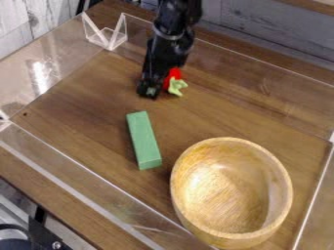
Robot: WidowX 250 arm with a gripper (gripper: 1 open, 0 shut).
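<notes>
My black gripper (160, 84) is down at the red vegetable with a green top (174, 80), in the upper middle of the camera view, covering most of it; whether the fingers touch it or how far they are parted is hard to see. A green block (144, 140) lies lower on the wooden surface, and a large wooden bowl (231, 191) stands at the lower right.
A small clear wire-like holder (105, 32) stands at the upper left corner. Clear walls edge the wooden board (78, 117). The right middle and left of the board are free.
</notes>
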